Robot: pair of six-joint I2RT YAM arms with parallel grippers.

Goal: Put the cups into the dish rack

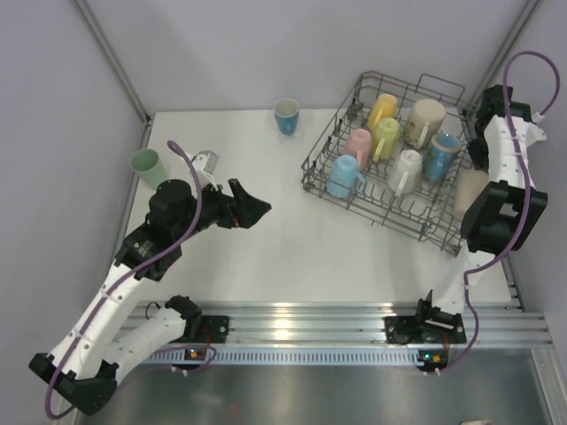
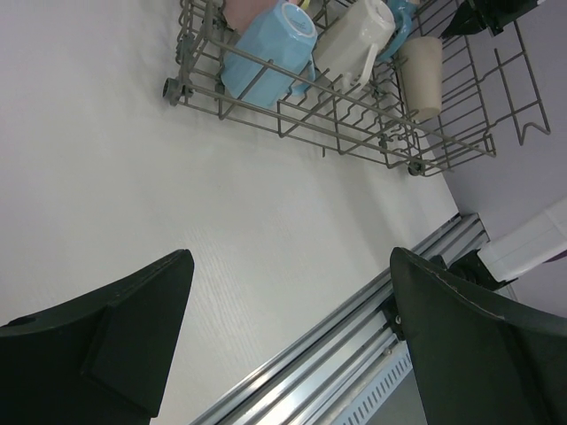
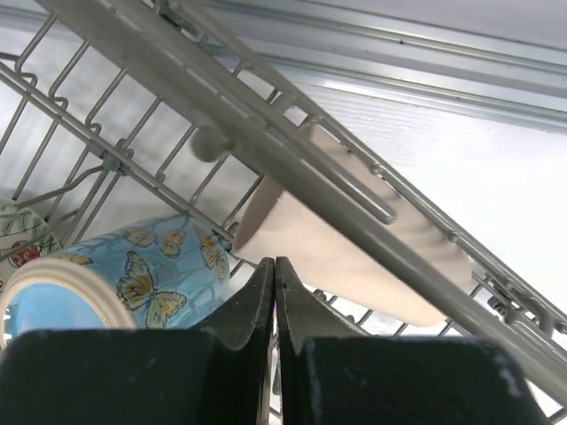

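The beige cup (image 3: 416,235) lies on its side along the right edge of the dish rack (image 1: 372,208), beyond my right gripper. That gripper is shut, its fingertips together with nothing between them, close to the cup's rim. Beside the cup is the blue butterfly cup (image 3: 177,266). Over the table at left, my left gripper stands open and empty. Outside the rack are a green cup (image 1: 149,168) at far left and a blue cup (image 1: 286,116) near the back wall.
The rack also holds a light-blue mug (image 1: 342,177), a white mug (image 1: 405,173), a pink mug (image 1: 358,143) and several others. A thick rack rail (image 3: 292,159) crosses in front of the beige cup. The table's middle is bare.
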